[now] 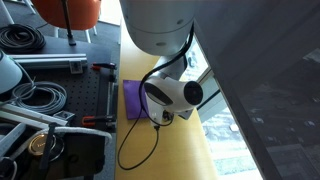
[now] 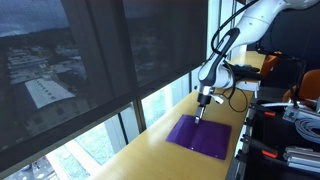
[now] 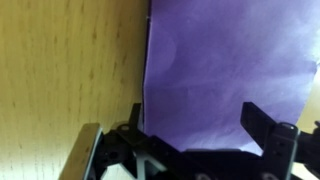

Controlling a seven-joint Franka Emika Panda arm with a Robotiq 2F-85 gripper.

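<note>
A purple cloth (image 2: 204,140) lies spread on the wooden table, its far corner under the arm. In the wrist view the cloth (image 3: 225,60) fills the middle and right, its dark left edge running down to my left finger. My gripper is open over it, one finger near that edge and the other above the cloth, with nothing held between them. In exterior view 1 the white arm covers most of the cloth (image 1: 133,98), and the fingertips are hidden there. Whether the fingers touch the cloth I cannot tell.
Bare wooden table (image 2: 130,152) stretches left of the cloth. A black cable (image 1: 143,160) hangs from the arm across the table. Beside the table stands a dark cart (image 1: 75,100) with coiled cables. A grey screen and window line the other side.
</note>
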